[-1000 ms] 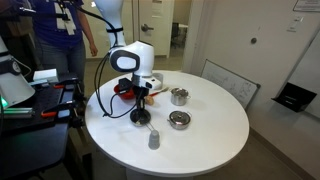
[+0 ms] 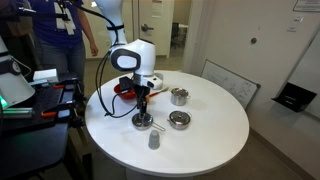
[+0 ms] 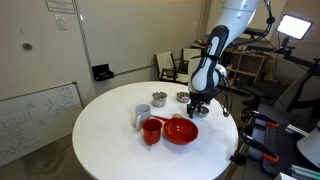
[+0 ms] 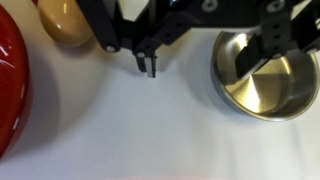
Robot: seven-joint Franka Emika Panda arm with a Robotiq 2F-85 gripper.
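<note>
A shiny metal pot (image 4: 268, 98) stands upright at the right of the wrist view. In exterior view 1 the same pot (image 2: 142, 121) is near the table's front left, with a light handle-like piece at its right. My gripper is over its left side, fingers part open. One finger lies over the pot's inside, the other outside its rim, with bare table showing between them. Nothing is held. In exterior view 2 the pot (image 3: 202, 111) is partly hidden by the arm.
A red bowl (image 3: 180, 132) is near the arm, with a red mug (image 3: 152, 131) and a grey mug (image 3: 143, 112) beyond. Two metal pots (image 2: 180, 97) and a small grey cup (image 2: 154, 142) stand nearby. The table's right side is clear.
The pot looked dark a second ago and now shows its shiny rim and inside. The gripper over it has shifted slightly; the other objects stay in place.
</note>
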